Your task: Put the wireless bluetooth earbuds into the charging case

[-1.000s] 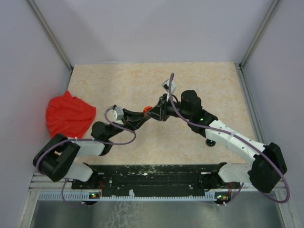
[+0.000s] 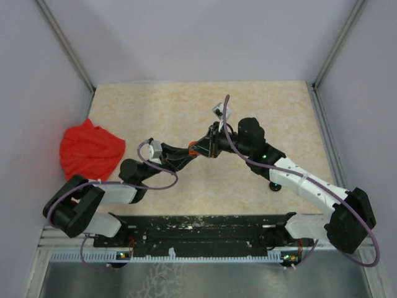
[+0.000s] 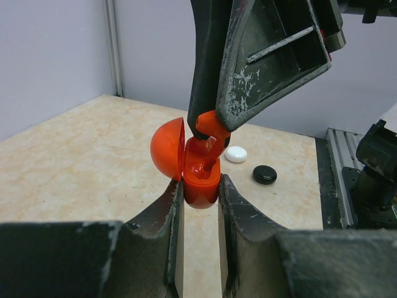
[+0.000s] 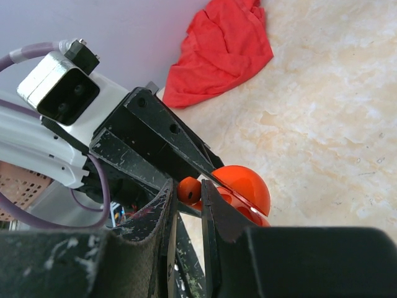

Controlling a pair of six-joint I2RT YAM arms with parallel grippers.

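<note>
An orange-red charging case (image 3: 201, 189) with its lid (image 3: 164, 149) standing open is held up above the table by my left gripper, whose fingertips sit at its bottom. My right gripper is shut on an orange earbud (image 3: 209, 124), which it holds at the open case, partly over the cavity. In the top view (image 2: 193, 149) the two grippers meet near the middle of the table. Whether the earbud is seated inside cannot be told.
A red cloth (image 2: 92, 149) lies at the left. A white round object (image 3: 236, 154) and a black round object (image 3: 264, 174) rest on the pale tabletop (image 2: 142, 105), which is otherwise largely clear.
My right gripper has shifted very slightly over the last second, hiding a little more of the case in the top view. The left arm looks still.
</note>
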